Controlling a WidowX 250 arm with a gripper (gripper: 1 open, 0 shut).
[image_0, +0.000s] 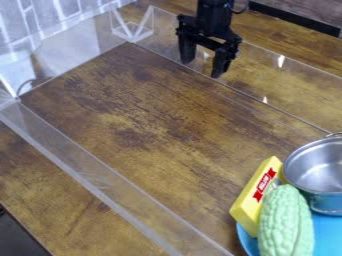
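Observation:
My black gripper (205, 50) hangs at the top centre of the camera view, over the back of a brown wooden surface (140, 130) bordered by clear plastic walls. Its fingers point downward near the back wall, and they are open. At the lower right, a yellow box (251, 200) with a red label and a pale green corn-like object (285, 230) lie on a blue plate (321, 234), beside a steel pot (318, 182).
Clear plastic walls (80, 175) run along the left and back. The middle and left of the wooden surface are bare. A white object (30, 55) is at the upper left outside the walls.

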